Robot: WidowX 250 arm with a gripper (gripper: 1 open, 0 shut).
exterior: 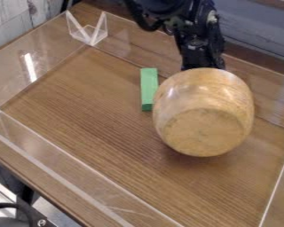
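Observation:
A large pale wooden bowl, tipped over, fills the right middle of the camera view. A green block [148, 89] lies just to its left. Behind the bowl, at the top, the black arm comes down with my gripper [204, 62]; its fingertips are mostly hidden by the bowl, so I cannot see whether anything is between them.
A clear plastic rack [88, 28] stands at the back left. The wooden tray floor [85, 133] is bare in the front and left. Tray walls edge the back, left and right.

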